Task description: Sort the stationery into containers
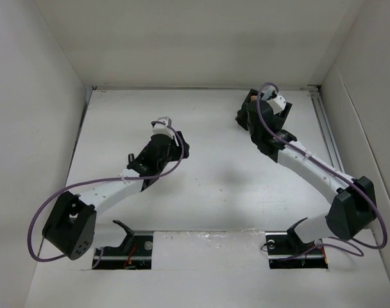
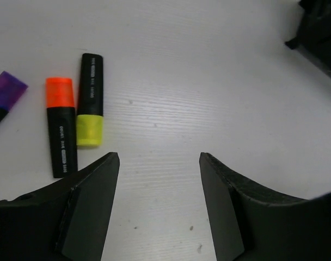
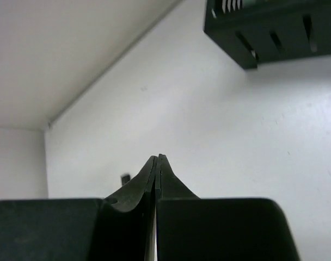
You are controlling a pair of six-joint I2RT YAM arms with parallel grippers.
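Note:
My left gripper hangs open over the table at centre-left, nothing between its fingers. In the left wrist view three highlighters lie at left: a purple one point(image 2: 7, 92), an orange one point(image 2: 61, 138) and a yellow one point(image 2: 90, 87). My right gripper is shut, empty, beside the black container point(image 3: 269, 41) at the back right, which the arm partly hides in the top view point(image 1: 246, 101); some contents show in it.
Walls surround the white table point(image 1: 214, 173) at back and sides. The middle and front of the table are clear. A dark object point(image 2: 318, 32) fills the left wrist view's upper right corner.

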